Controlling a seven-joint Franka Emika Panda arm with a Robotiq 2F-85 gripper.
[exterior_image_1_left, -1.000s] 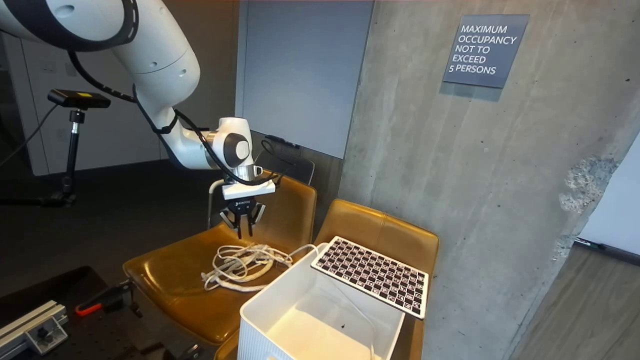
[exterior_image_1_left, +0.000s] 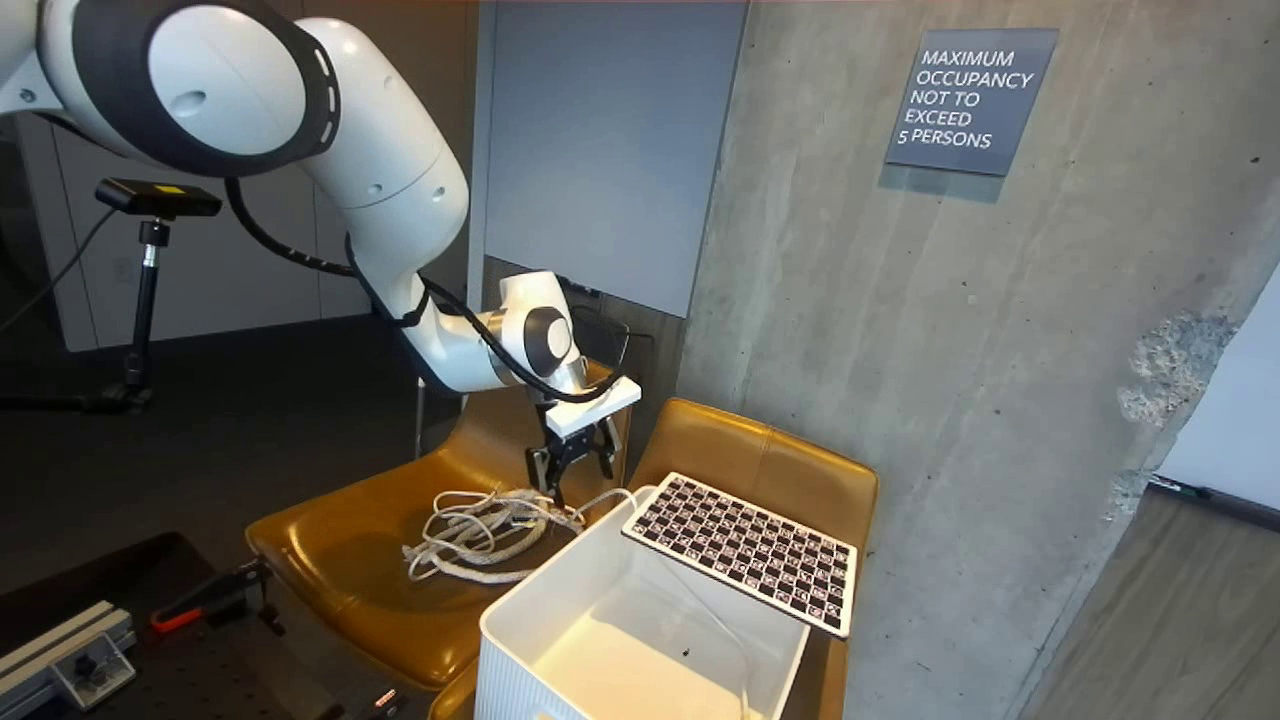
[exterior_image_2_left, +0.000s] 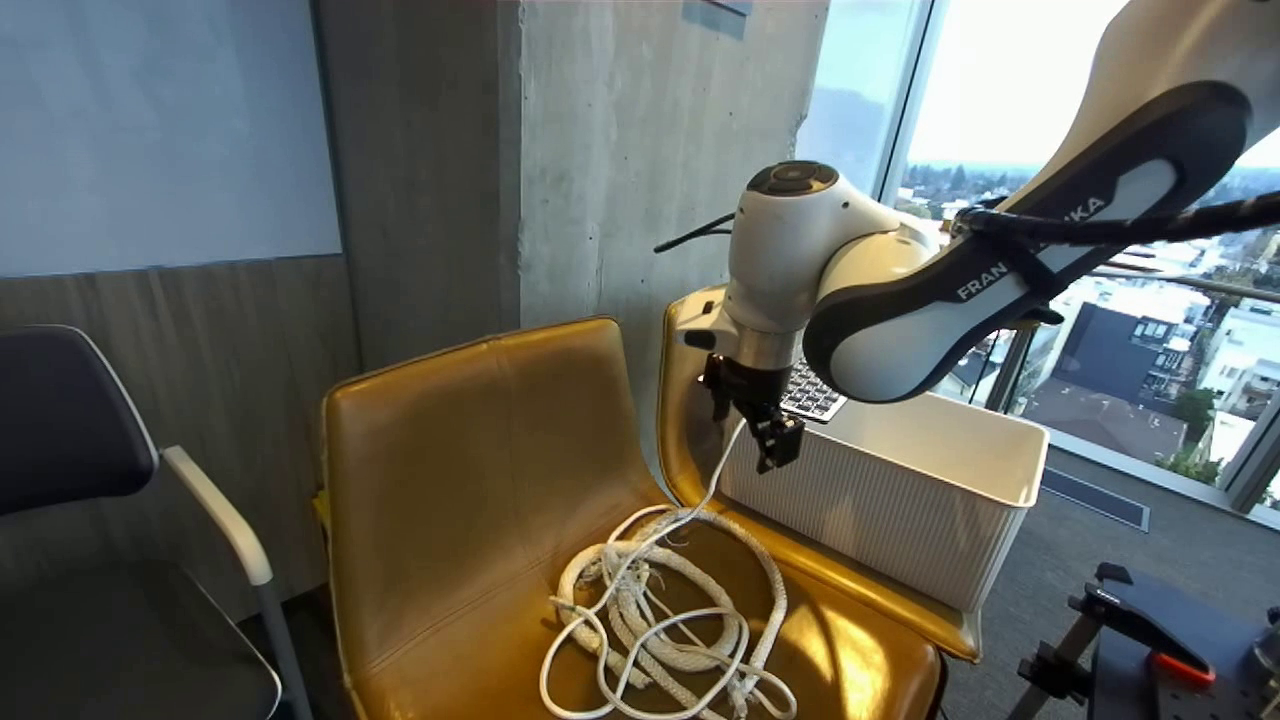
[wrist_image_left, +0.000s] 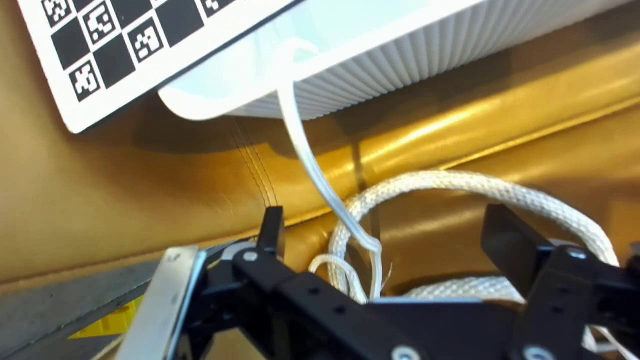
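Open and empty, my gripper (exterior_image_1_left: 579, 490) hangs low over the right side of the coiled white rope (exterior_image_1_left: 474, 540), near the bin's back left corner. The rope, thick and thin strands together, lies on the tan chair (exterior_image_2_left: 468, 468). A thin white cord (wrist_image_left: 315, 171) runs from the coil over the rim into the white ribbed bin (exterior_image_2_left: 888, 510). In the wrist view this cord passes between the spread fingers, seen below them; whether it touches either finger I cannot tell.
A black-and-white checkered board (exterior_image_1_left: 750, 546) rests across the bin's back edge. The bin stands on a second tan chair (exterior_image_1_left: 768, 462). A concrete wall (exterior_image_1_left: 960, 360) rises behind. At the front left lies a dark table (exterior_image_1_left: 216, 672) with a clamp (exterior_image_1_left: 210, 600).
The arm has moved right and lower, and the gripper has turned, from above the coil's middle to the cord near the bin. Rope, bin and board have not moved.
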